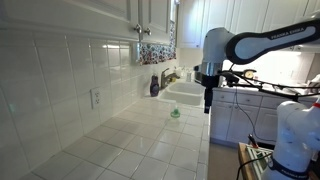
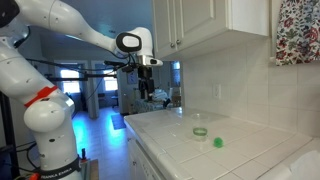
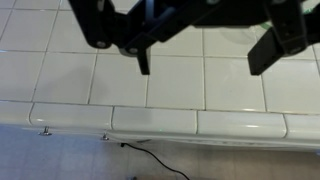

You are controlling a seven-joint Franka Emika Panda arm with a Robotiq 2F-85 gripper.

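Observation:
My gripper hangs above the front edge of the white tiled counter (image 3: 175, 82), fingers apart and only tile visible between them. In exterior view 1 the gripper (image 1: 208, 103) is at the right side of the counter, pointing down. A small clear, greenish container (image 1: 175, 112) stands on the tiles, apart from it. Exterior view 2 shows a clear round container (image 2: 200, 133) and a small green object (image 2: 218, 142) close by it. At the top right of the wrist view, part of a clear greenish thing (image 3: 232, 36) shows behind the gripper.
A white sink (image 1: 186, 91) with a faucet lies at the far end, with a dark bottle (image 1: 154, 87) beside it. Cabinets (image 2: 215, 25) overhang the counter. Near the wall, the tiles are mostly bare. A black cable (image 3: 158, 158) hangs below the counter edge.

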